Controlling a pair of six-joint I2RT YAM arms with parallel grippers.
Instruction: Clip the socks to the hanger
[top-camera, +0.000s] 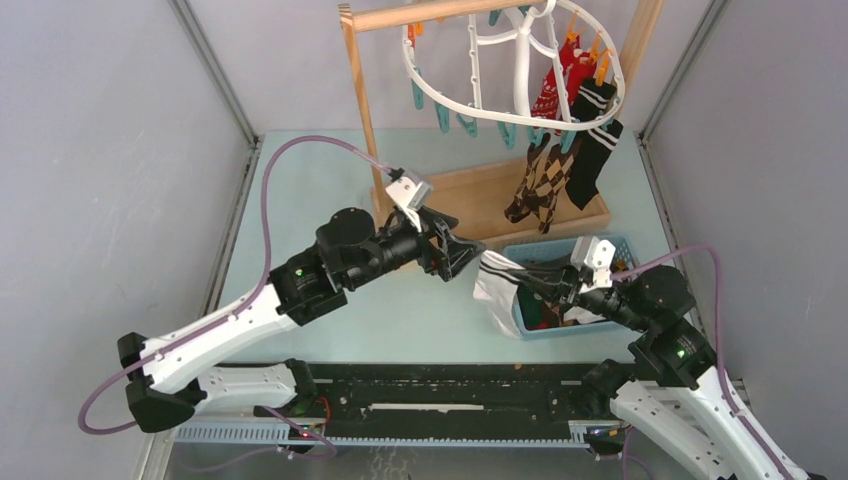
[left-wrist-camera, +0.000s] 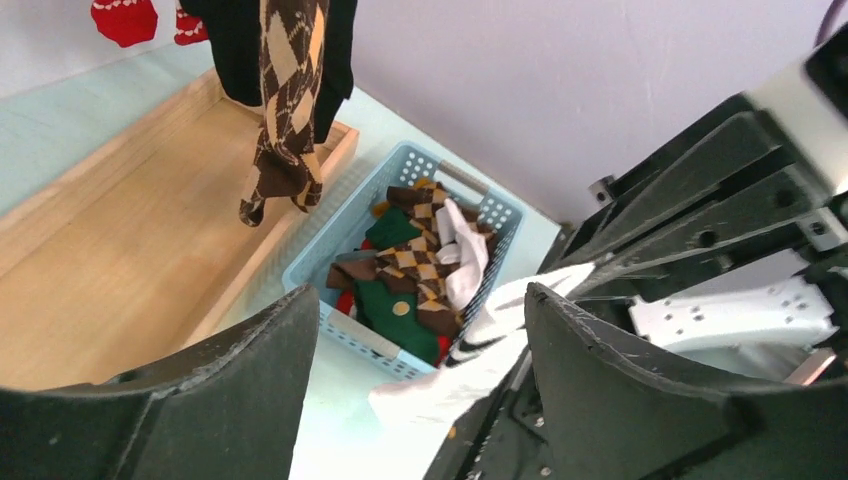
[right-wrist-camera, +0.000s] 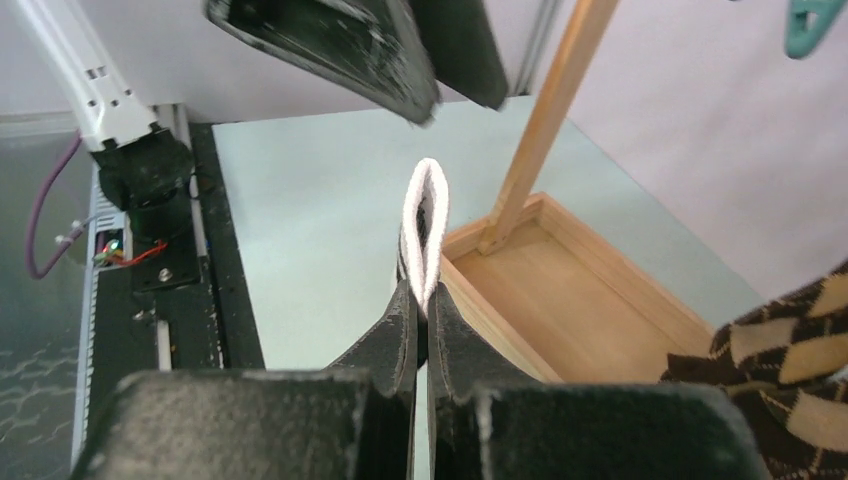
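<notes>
A white sock with dark stripes (top-camera: 497, 287) hangs from my right gripper (top-camera: 510, 268), which is shut on its upper edge. In the right wrist view the folded white cuff of the sock (right-wrist-camera: 424, 215) stands up from the closed fingertips of the right gripper. My left gripper is open, its fingers apart; the sock appears beyond them in the left wrist view, and nothing is seen gripped. The round white hanger (top-camera: 440, 95) with teal clips (top-camera: 468, 124) is overhead. Red, black and brown argyle socks (top-camera: 547, 180) hang at its right side.
A blue basket (top-camera: 565, 331) holding more socks stands below the right gripper. Behind it lies a shallow wooden tray (top-camera: 450, 190), the base of the hanger's frame, with a wooden post (top-camera: 362, 100) at its left. The table's left part is clear.
</notes>
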